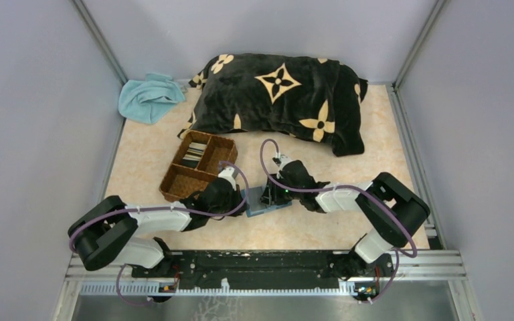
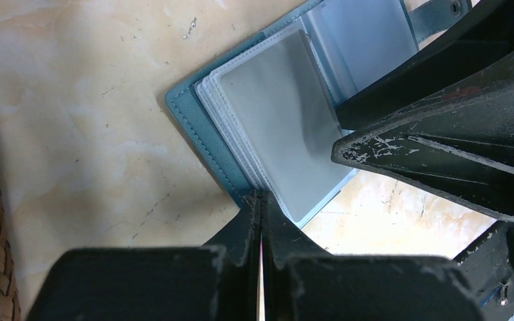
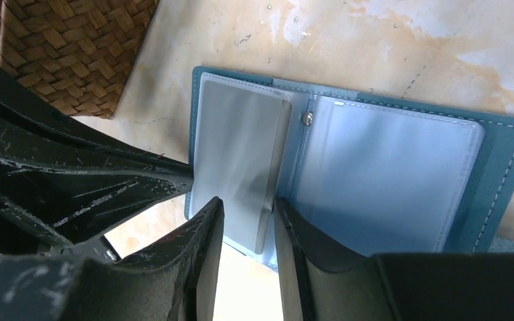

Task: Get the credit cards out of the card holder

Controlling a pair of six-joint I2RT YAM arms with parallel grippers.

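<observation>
The blue card holder (image 1: 258,210) lies spread open on the table between my two grippers. In the left wrist view, its stack of clear sleeves (image 2: 281,114) looks grey, and no card can be made out for certain. My left gripper is shut with its tips at the holder's outer edge, beside the sleeve stack; nothing clear shows between them. Over the lower part of the grey sleeve, my right gripper stands open, one tip near the sleeve's raised inner edge. The pale sleeve (image 3: 388,167) on the other half looks empty.
A woven basket (image 1: 181,182) with compartments stands left of the holder; several cards (image 1: 194,154) lie in its back left section. Behind are a dark patterned cushion (image 1: 274,97) and a blue cloth (image 1: 148,99). The table's right side is mostly bare.
</observation>
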